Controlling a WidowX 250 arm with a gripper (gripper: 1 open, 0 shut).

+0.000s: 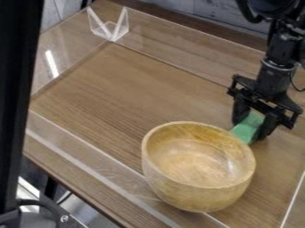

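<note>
My black gripper (255, 116) reaches down from the upper right, shut on a green object (245, 131) at the right of the camera view. The object is partly covered by the gripper and lies just behind and right of a large tan wooden bowl (198, 166). The bowl looks empty.
The wooden table (119, 89) is clear across its middle and left. A small clear holder (109, 25) stands at the back left. Black hardware and cables lie along the left edge, and a grey surface runs behind the table at the top.
</note>
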